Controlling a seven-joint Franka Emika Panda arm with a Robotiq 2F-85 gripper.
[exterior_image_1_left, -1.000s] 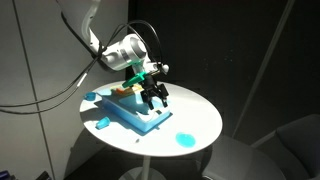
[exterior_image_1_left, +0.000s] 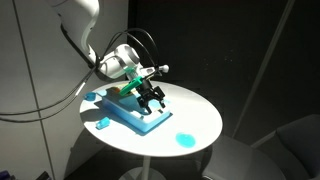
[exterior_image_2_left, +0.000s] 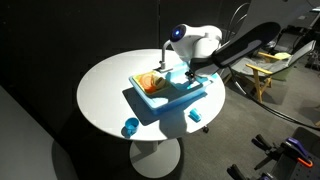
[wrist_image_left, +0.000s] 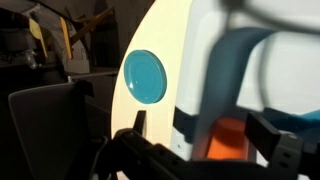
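A blue rectangular bin (exterior_image_1_left: 157, 125) with a pale floor rests on the round white table. Over its near end, my gripper (exterior_image_1_left: 152, 104) points down, fingers apart, with nothing held. In the wrist view the gripper straddles the bin's wall (wrist_image_left: 207, 85). An orange thing (wrist_image_left: 228, 138) shows low between the fingers, just inside that wall; its full shape is cut off. Beyond the wall, a flat teal disc (wrist_image_left: 145, 77) lies on the tabletop, also seen as a bright disc (exterior_image_1_left: 186, 140) in exterior view 1.
A blue cup (exterior_image_2_left: 131, 126) and a small light-blue item (exterior_image_2_left: 196, 115) stand on the table outside the bin. Orange items (exterior_image_2_left: 150, 80) lie at one end of the bin. The table's left part (exterior_image_2_left: 100, 95) is bare in exterior view 2. A dark chair (exterior_image_1_left: 240, 160) stands beyond the edge.
Over the last second my gripper has shifted slightly left and lower above the bin in exterior view 1. The bin and the things on the table look unmoved.
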